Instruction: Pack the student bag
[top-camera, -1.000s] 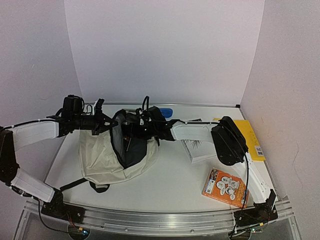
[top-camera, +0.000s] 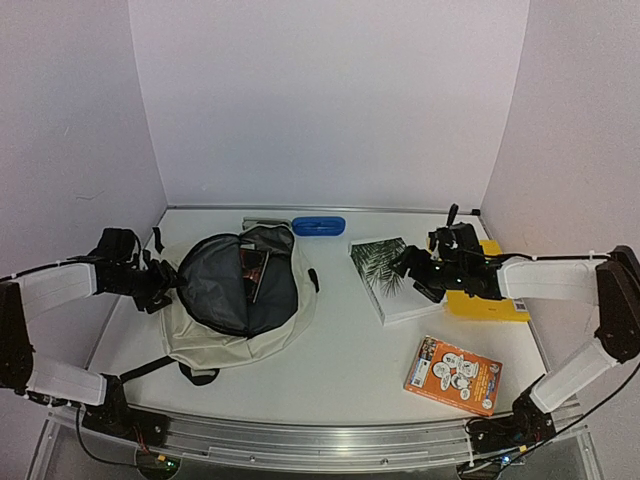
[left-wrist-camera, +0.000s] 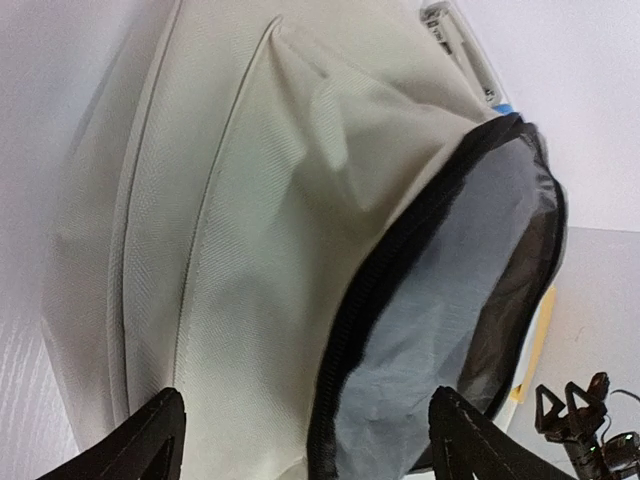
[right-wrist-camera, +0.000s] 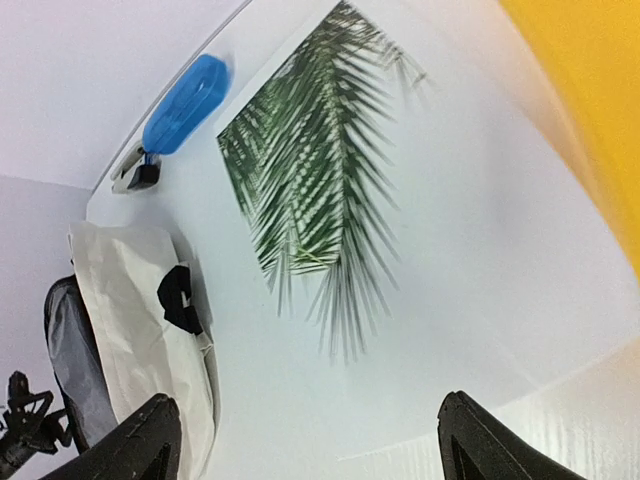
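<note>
The cream backpack (top-camera: 270, 345) lies on the left half of the table, its dark grey main compartment gaping open. Inside it shows a dark item with some red (top-camera: 253, 272). At the bag's left edge is my left gripper (top-camera: 160, 284); its fingers (left-wrist-camera: 145, 445) are apart with no cloth pinched between them. My right gripper (top-camera: 424, 272) is open and empty over a white book with a palm-leaf cover (top-camera: 385, 270). Partly under the right arm lies a yellow book or folder (top-camera: 485, 308). An orange book (top-camera: 455, 375) is at the front right.
A blue case (top-camera: 318, 226) rests near the back edge, beside a small grey item (top-camera: 265, 221) behind the bag. Bag straps (top-camera: 148, 369) trail at the front left. Between bag and books the table (top-camera: 345, 360) is bare. Walls close off the back and sides.
My right gripper has gone from the bag's opening rightward to above the palm-leaf book. My left gripper has let go of the raised bag flap, which now lies folded down to the left.
</note>
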